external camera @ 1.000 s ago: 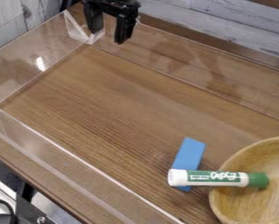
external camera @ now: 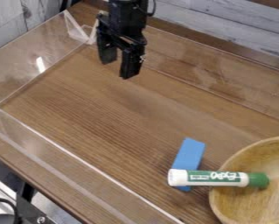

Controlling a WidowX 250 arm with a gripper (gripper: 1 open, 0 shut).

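Note:
My black gripper (external camera: 121, 54) hangs over the upper middle of the wooden tray floor, open, with its fingers pointing down and no object between them. At the lower right lie a blue block (external camera: 187, 154) and a white-and-green tube (external camera: 218, 178), which lies across the block's near end and reaches onto a yellow bowl (external camera: 261, 210).
The wooden floor (external camera: 94, 122) is clear across the middle and left. Clear tray walls (external camera: 19, 61) run along the left side, and a dark cable shows at the bottom left corner.
My gripper has moved down the view from the top edge toward the middle and appears larger. The block, tube and bowl have not moved.

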